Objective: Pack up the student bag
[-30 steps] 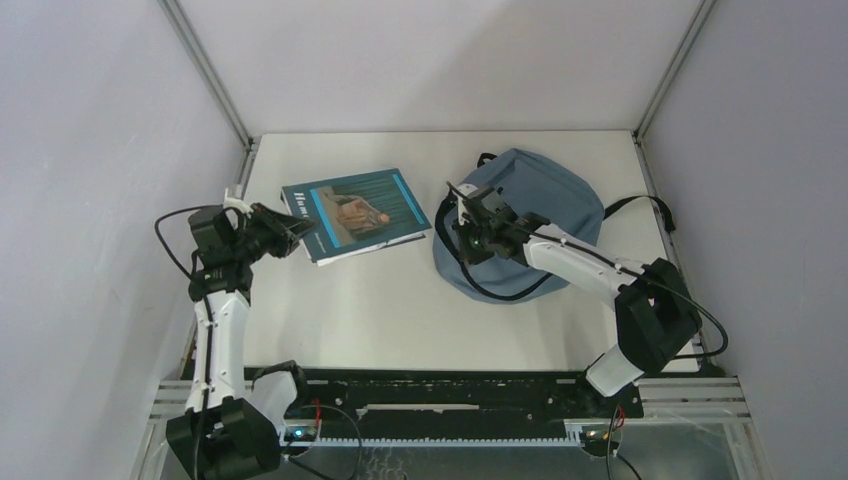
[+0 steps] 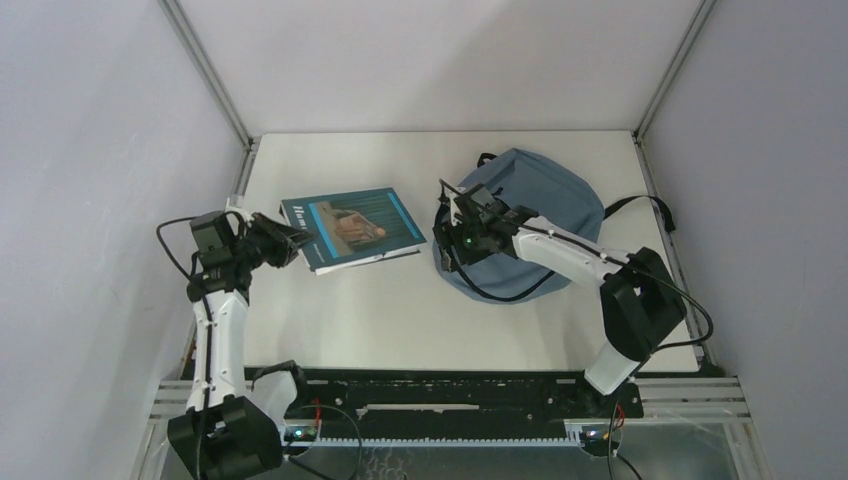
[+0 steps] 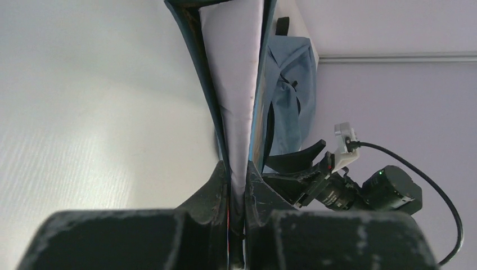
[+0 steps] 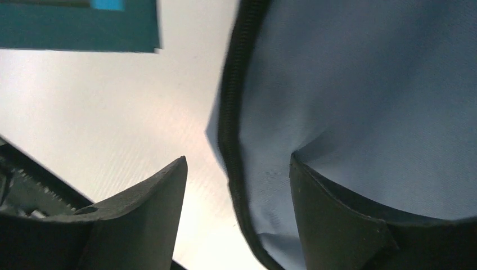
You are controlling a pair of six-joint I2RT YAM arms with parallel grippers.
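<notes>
A thick teal hardcover book (image 2: 357, 225) is held by its left edge in my left gripper (image 2: 308, 238), which is shut on it. The left wrist view shows its pale page block (image 3: 233, 84) edge-on, running between the two fingers. The blue-grey bag (image 2: 540, 190) lies on the right of the table. Over the bag's left edge is my right gripper (image 2: 446, 255). In the right wrist view its fingers (image 4: 160, 194) stand apart, the black zipper trim (image 4: 229, 121) of the bag showing between them; whether they touch it I cannot tell.
A black strap (image 2: 645, 203) trails from the bag to the table's right edge. The front and left of the white table (image 2: 350, 325) are bare. The book's right corner sits close to the bag's left edge and the right gripper.
About a second ago the right gripper was a little farther right over the bag; now it is at the left edge. The book came a little left and lower in view.
</notes>
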